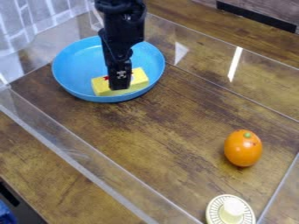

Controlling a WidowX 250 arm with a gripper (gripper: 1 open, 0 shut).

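Observation:
A blue bowl (77,66) sits at the upper left of the table with a yellow block (138,79) lying in it. My black gripper (118,71) hangs over the bowl with its open fingers down at the block, partly covering it. Whether the fingers touch the block I cannot tell.
An orange round fruit (243,148) stands on the right of the wooden table. A round white lid-like object (230,210) lies at the bottom right. The middle and lower left of the table are clear.

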